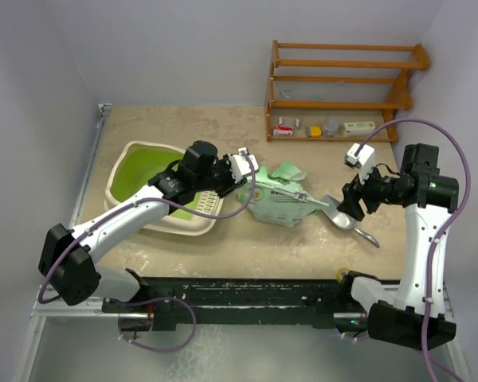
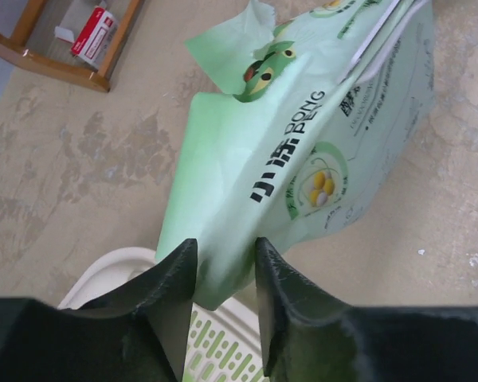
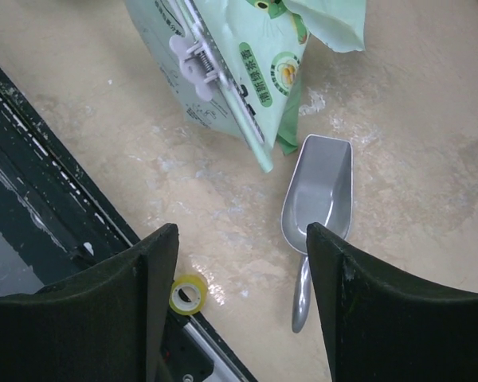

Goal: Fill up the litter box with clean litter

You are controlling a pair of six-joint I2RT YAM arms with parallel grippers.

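A green litter bag [image 1: 279, 200] [image 2: 366, 143] lies in the middle of the table, closed with a long clip [image 3: 199, 68]. My left gripper [image 1: 235, 181] is at the bag's left end, its fingers around the green plastic corner; whether they grip it cannot be told. The litter box [image 1: 139, 167] [image 2: 103, 278], white with a green inside, sits at left under the left arm. My right gripper [image 1: 358, 203] is open above the metal scoop [image 1: 337, 212] [image 3: 317, 187], just right of the bag.
A wooden shelf [image 1: 342, 103] with small items stands at the back right. A yellow tape roll [image 3: 187, 293] lies by the front edge. Bare table lies in front of the bag.
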